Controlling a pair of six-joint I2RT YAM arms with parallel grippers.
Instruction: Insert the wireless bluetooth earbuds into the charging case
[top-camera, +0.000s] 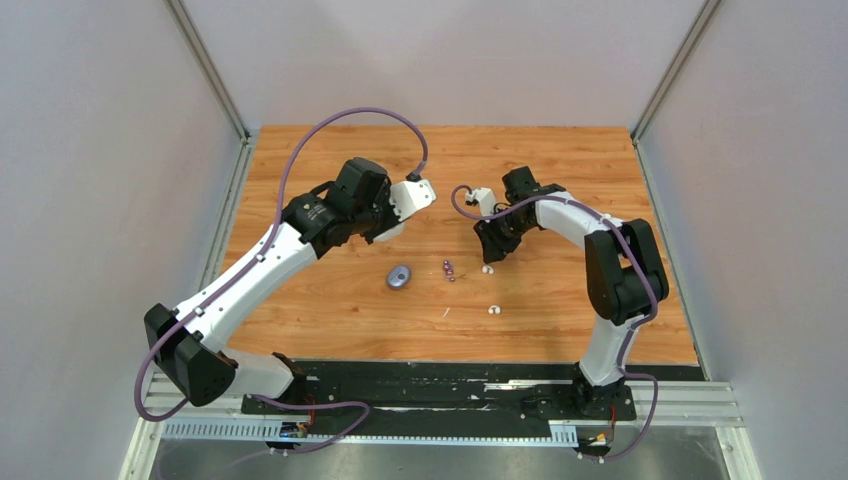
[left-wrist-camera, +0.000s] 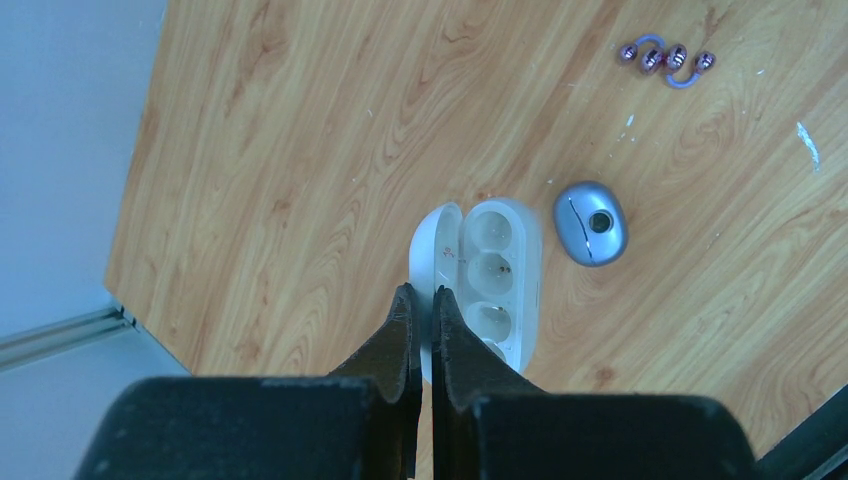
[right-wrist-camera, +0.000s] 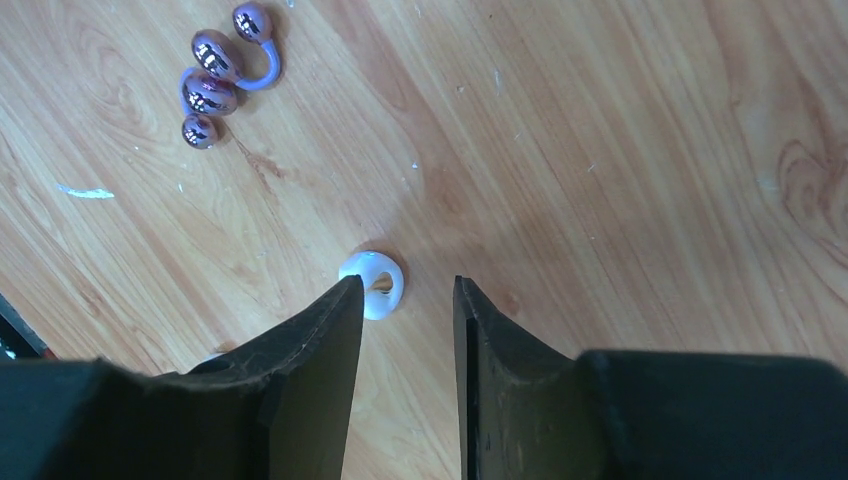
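Observation:
My left gripper is shut, with the lid edge of the white charging case (left-wrist-camera: 512, 265) between its fingers. The case is hinged open, and its visible hollows look empty. In the top view a white patch of the case (top-camera: 391, 232) shows under the left arm. My right gripper stands part open over a white earbud (right-wrist-camera: 396, 290), with its left fingertip overlapping the earbud in view and nothing held. Nearer the front edge lies a second white earbud (top-camera: 494, 310).
A closed blue-grey case (top-camera: 399, 277) sits left of centre. Beside it are purple earbuds (top-camera: 448, 271), lying close together. A pale sliver (top-camera: 446, 313) rests on the wood. The back and right of the table (top-camera: 590, 290) are largely clear.

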